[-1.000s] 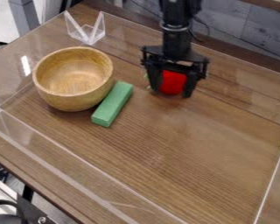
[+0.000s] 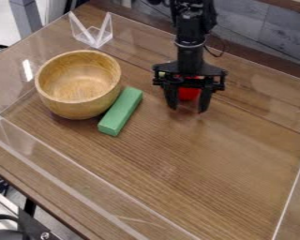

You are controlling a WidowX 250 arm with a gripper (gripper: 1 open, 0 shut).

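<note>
The black gripper [image 2: 189, 92] is lowered at the upper middle of the table, over a red object [image 2: 187, 94] that is largely hidden behind its fingers. Whether the fingers are closed on it cannot be told. A yellow bowl [image 2: 78, 82] sits at the left, and a green block [image 2: 120, 112] lies between it and the gripper.
A wire or clear plastic holder [image 2: 93, 30] stands at the back left. The wooden table [image 2: 178, 178] is bare at the front and right. A grey wall runs along the back right.
The gripper has shifted slightly down and turned, and now covers more of the red object. The light green piece seen beside the red object earlier is still partly visible, behind the left side of the gripper.
</note>
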